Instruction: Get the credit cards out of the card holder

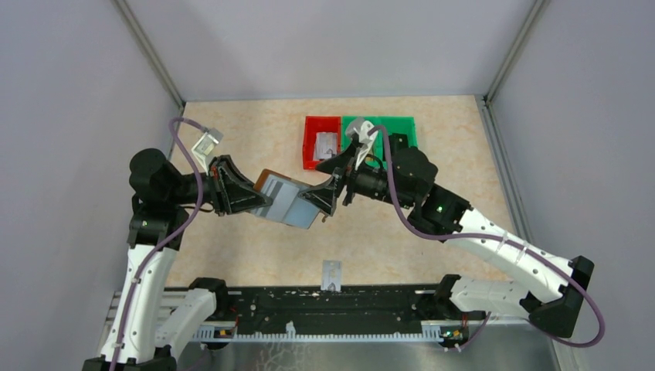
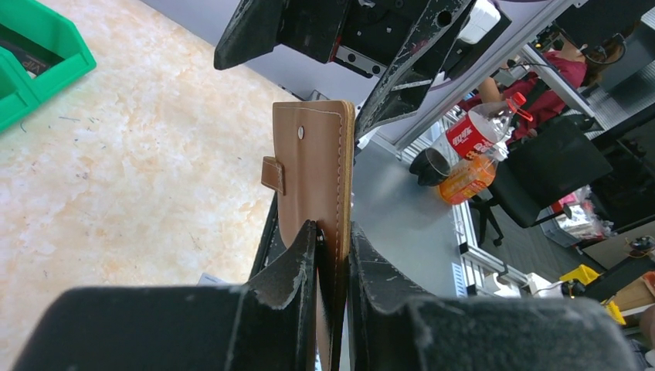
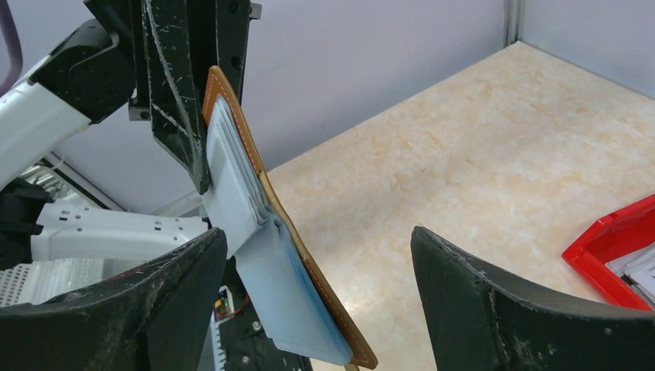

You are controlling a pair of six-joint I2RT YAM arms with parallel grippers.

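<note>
A brown leather card holder (image 2: 313,178) is held up off the table, with my left gripper shut on one end of it. In the right wrist view the holder's brown edge (image 3: 305,251) and its pale inner sleeves (image 3: 286,301) show, reaching in between the fingers from the left side. My right gripper stands open around the free end of the holder, the left finger (image 3: 147,301) close to the sleeves. From above, the grey-blue inside of the holder (image 1: 290,199) faces up between both grippers. Whether cards sit in the sleeves cannot be told.
At the back of the table stand a red bin (image 1: 310,158) with pale contents and a green bin (image 1: 402,121) with dark items, partly hidden by my right arm. A flat grey card-like piece (image 1: 331,275) lies at the front edge. Mid-table is clear.
</note>
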